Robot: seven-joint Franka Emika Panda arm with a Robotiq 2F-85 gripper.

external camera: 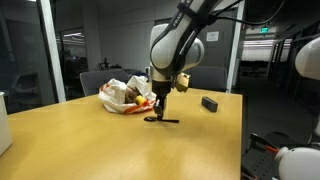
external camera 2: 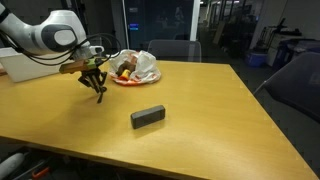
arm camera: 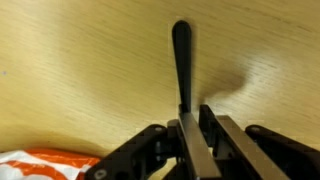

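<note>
A slim black utensil (external camera: 168,121), spoon-like in outline, is held at the wooden table. My gripper (external camera: 160,113) is shut on it near the middle of its length. In the wrist view the utensil's black, rounded end (arm camera: 182,45) reaches out ahead of the gripper, and a soft shadow falls on the table to its right. The part between the fingers is mostly hidden. Exterior view 2 shows the gripper (external camera 2: 97,88) low over the table's left side, with the dark utensil (external camera 2: 100,97) under it.
Behind the gripper lies a crumpled white and orange bag (external camera: 118,96) with yellow and red items in it. A dark grey block (external camera 2: 148,117) rests on the table apart from the arm. Wide stretches of the table (external camera 2: 210,100) are bare.
</note>
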